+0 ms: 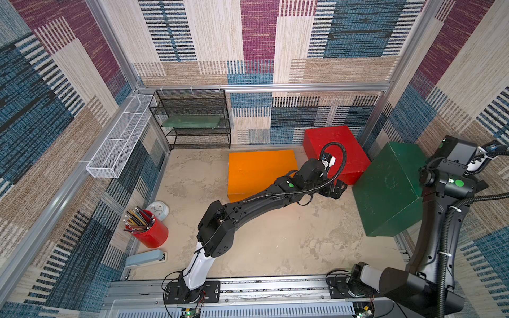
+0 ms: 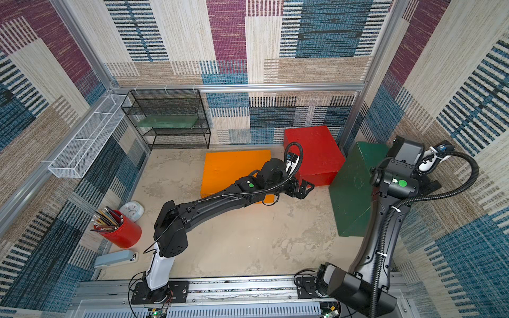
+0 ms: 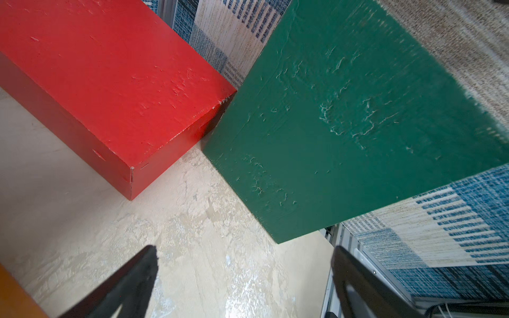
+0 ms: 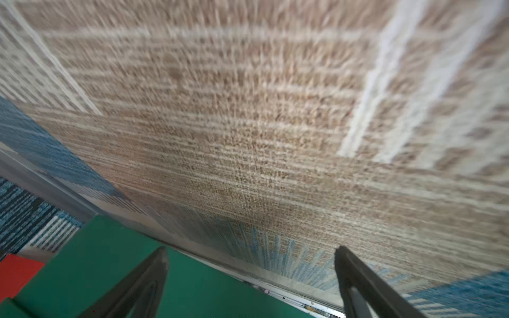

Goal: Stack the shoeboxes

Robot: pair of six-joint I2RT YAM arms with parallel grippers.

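The orange shoebox lies flat on the table at the back centre, partly behind my left arm. Right of it, in the back corner, is the red shoebox. A green shoebox stands tall close to the right wall, near the red one's corner. My left gripper is open in front of the red box, its fingers wide apart with bare table between them. On the right, my right gripper hangs open over the green box's far side, facing the wall, holding nothing.
A black wire shelf stands at the back left, with a white wire basket beside it. At the left edge are a red pencil cup, a white round object and a grey-blue stapler-like object. Front centre is clear.
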